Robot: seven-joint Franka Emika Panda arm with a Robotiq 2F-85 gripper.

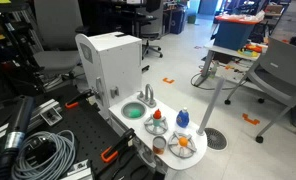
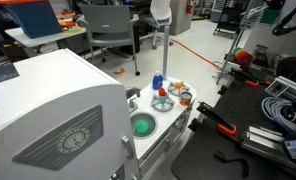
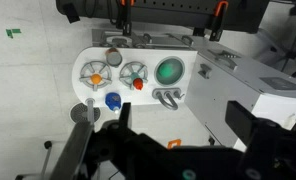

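My gripper is open in the wrist view, its dark fingers spread wide at the bottom with no object between them. Beneath it lies a white toy kitchen counter. A blue bottle (image 1: 182, 117) stands on the counter's edge beside two burners. On one burner sits a small red object (image 3: 138, 84), and an orange one (image 1: 183, 141) rests on the other. A metal can (image 1: 159, 145) stands near the front side. The sink holds a green object, with a silver faucet (image 3: 168, 97) beside it.
A tall white toy cabinet (image 1: 110, 65) rises at the sink end of the counter. Along the black table (image 2: 253, 150) there are orange-handled clamps (image 2: 210, 122) and coiled cable (image 1: 46, 155). A white post (image 1: 216, 95) stands behind the counter; chairs are farther off.
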